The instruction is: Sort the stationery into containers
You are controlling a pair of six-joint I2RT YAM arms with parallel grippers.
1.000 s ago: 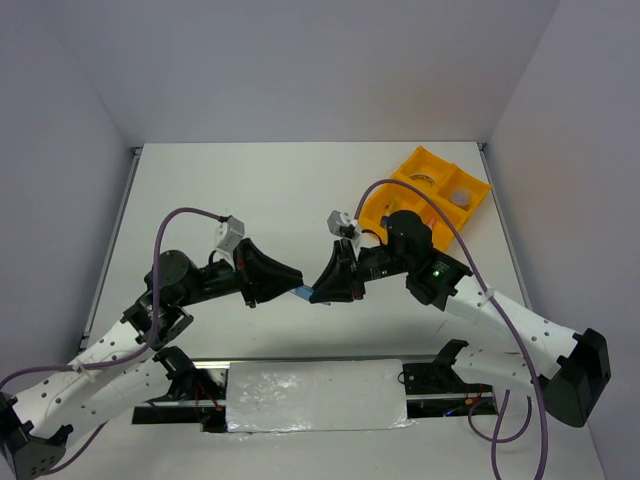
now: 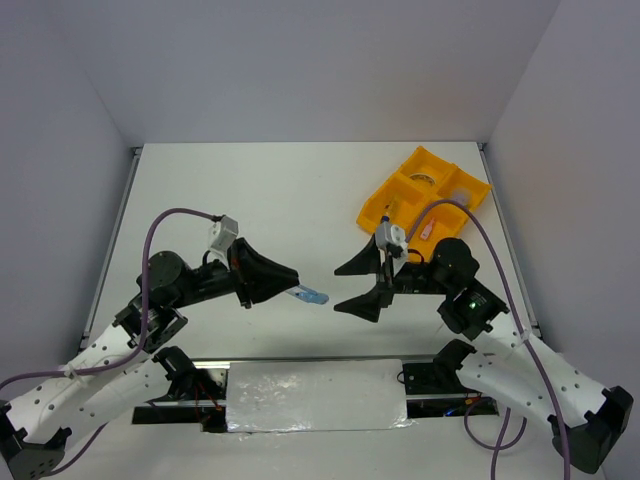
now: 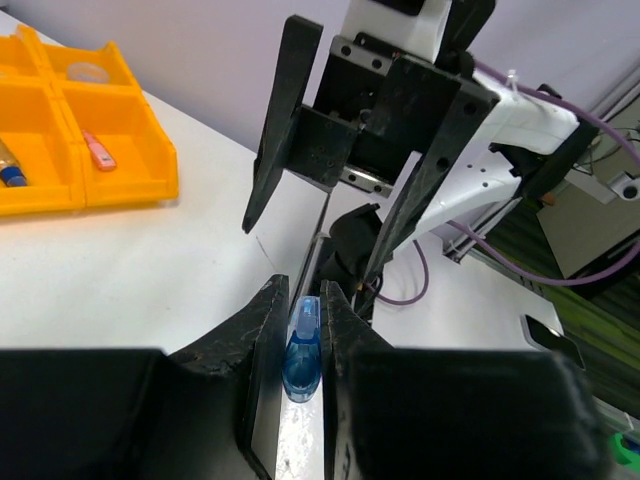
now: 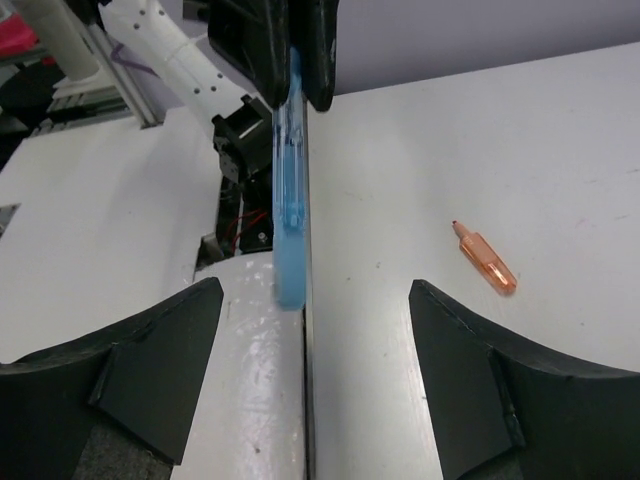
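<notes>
A blue stationery item (image 2: pixel 309 296) sticks out from my left gripper (image 2: pixel 289 279), which is shut on it, and it points toward my right gripper (image 2: pixel 357 287). The right gripper stands open, apart from the blue item, with nothing between its fingers. In the right wrist view the blue item (image 4: pixel 291 240) hangs vertically from the left fingers. A yellow divided organizer (image 2: pixel 367 215) at the back right holds a pink piece (image 3: pixel 98 151), a bottle-like item with a blue band (image 3: pixel 10 164) and a round clear item (image 3: pixel 87 72).
A small orange-red item (image 4: pixel 485 258) lies on the white table, seen in the right wrist view. The back left of the table (image 2: pixel 220 180) is clear. Grey walls surround the table, and its front edge runs just below both grippers.
My right gripper has opened off the blue item and moved to the right, away from it. The left gripper keeps hold of the item and has barely moved.
</notes>
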